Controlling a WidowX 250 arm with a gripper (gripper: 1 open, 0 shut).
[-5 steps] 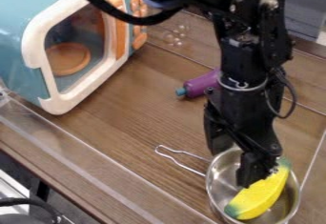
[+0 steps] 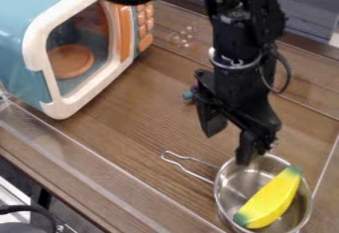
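Note:
A yellow banana with green tips [image 2: 271, 198] lies inside a steel pot [image 2: 236, 177] with a wire handle at the lower right. My black gripper [image 2: 228, 144] hangs open above and left of the pot, with nothing seen between its fingers. A small blue-tipped object [image 2: 189, 95] is mostly hidden behind the gripper.
A toy microwave [image 2: 40, 29] in light blue and white, with orange buttons, stands at the upper left. The wooden tabletop [image 2: 126, 128] is clear in the middle. Dark cables and an edge show at the lower left.
My gripper has risen and moved a little left, away from the banana, uncovering more of it. The blue-tipped object behind is now mostly hidden by the arm.

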